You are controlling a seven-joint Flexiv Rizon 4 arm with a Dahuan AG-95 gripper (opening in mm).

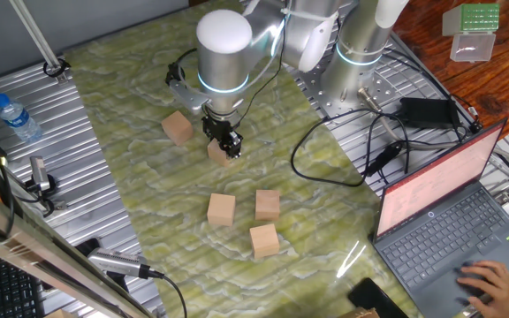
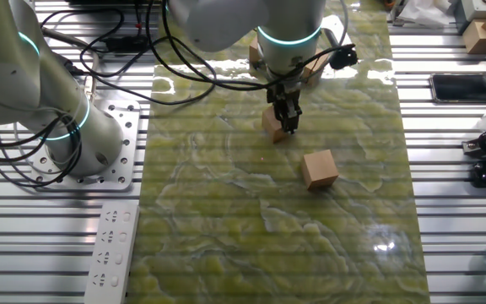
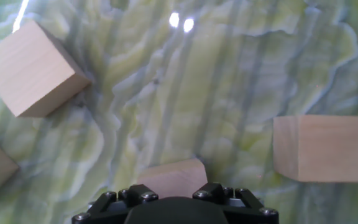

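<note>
My gripper [image 1: 224, 141] points down over a wooden block [image 1: 217, 157] and partly covers it from above. In exterior view 2 the gripper [image 2: 287, 118] stands close against that block [image 2: 271, 127], which rests on the mat; contact cannot be made out. The wrist view has the gripper at the bottom edge, with a block [image 3: 174, 177] showing just beyond it. Its fingertips are largely hidden, so how the fingers stand is unclear. Another block [image 1: 178, 129] sits nearby. Three more blocks [image 1: 222, 209], lie grouped farther along the mat.
The green marbled mat [image 2: 260, 245] has wide bare areas. A loop of black cable [image 1: 294, 159] lies on its edge near the base. The laptop [image 1: 453, 230], with a person's hand [image 1: 493, 287] on it, and a phone [image 1: 374, 299] border one corner.
</note>
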